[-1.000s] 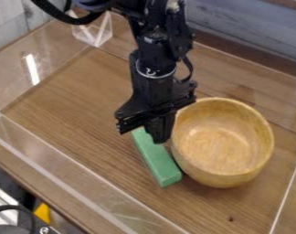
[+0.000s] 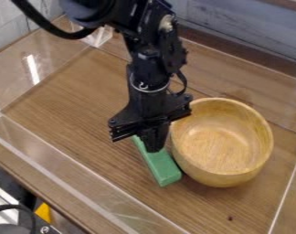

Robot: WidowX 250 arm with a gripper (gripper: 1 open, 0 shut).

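Observation:
My black gripper [image 2: 143, 130] hangs over the upper end of a green rectangular block [image 2: 161, 164], just left of a wooden bowl [image 2: 221, 146]. The block lies on the wooden table along the bowl's left side. The fingertips are dark and overlap, so I cannot tell how far they are apart; nothing shows held between them.
The table [image 2: 65, 101] is clear to the left, with transparent edging along its sides. A white wall is at the back. A cable and a small yellow object [image 2: 43, 210] are off the table at the lower left.
My gripper has shifted slightly left and down along the block. The bowl and block look unmoved.

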